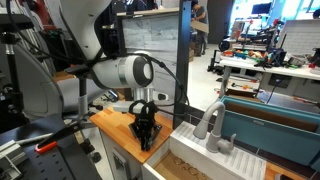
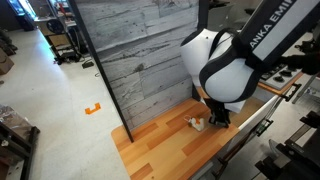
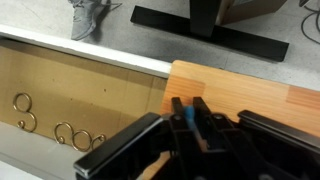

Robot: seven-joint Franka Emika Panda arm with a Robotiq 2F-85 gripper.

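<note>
Low over the right end of a wooden board (image 1: pixel 113 124), my gripper (image 1: pixel 146 143) points down. In the wrist view its dark fingertips (image 3: pixel 178 105) stand close together over the corner of the board (image 3: pixel 240 88). A small bluish spot (image 3: pixel 189 114) shows between them; whether it is held cannot be made out. From the other side, the gripper (image 2: pixel 216 122) appears close to the board's surface (image 2: pixel 160 150), with small pale objects (image 2: pixel 196 123) beside it.
A white-rimmed drawer (image 1: pixel 185 164) with brass-coloured hooks (image 3: pixel 28 113) lies beside the board. Grey fixtures (image 1: pixel 207 125) rise behind it. A grey panelled wall (image 2: pixel 150 65) borders the board. A blue bin (image 1: pixel 270 118) stands farther back. Much of the board is bare.
</note>
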